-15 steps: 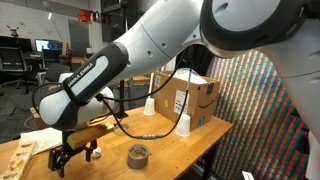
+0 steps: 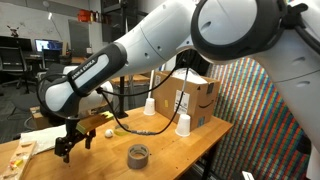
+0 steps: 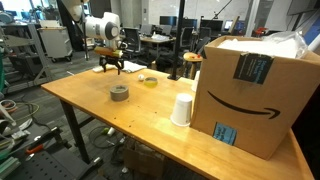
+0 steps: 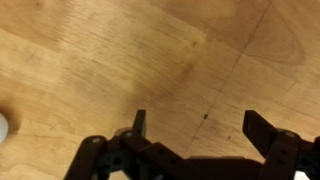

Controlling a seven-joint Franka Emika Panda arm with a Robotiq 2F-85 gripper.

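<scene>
My gripper [image 2: 75,149] hangs over the left part of the wooden table, fingers down. In the wrist view my two black fingers [image 4: 139,123] stand wide apart, with only bare wood between them; the gripper is open and holds nothing. A small white round object [image 2: 108,133] lies on the table to the right of the gripper, clear of it. At the left edge of the wrist view a white rounded thing [image 4: 3,127] is cut off. A grey ring-shaped roll [image 2: 138,156] rests nearer the front, also apart from the gripper, and shows again in exterior view 2 [image 3: 119,93].
A white cup [image 3: 181,108] stands beside a large cardboard box [image 3: 245,105] at the table's far end from the arm. A yellow roll [image 3: 151,82] lies near the table's middle. Another white cup [image 2: 150,105] stands farther back. Bare wood surrounds the gripper.
The white round object has shifted away from the exterior camera and slightly right. My gripper moved a little right and up in view. The grey roll has stayed put.
</scene>
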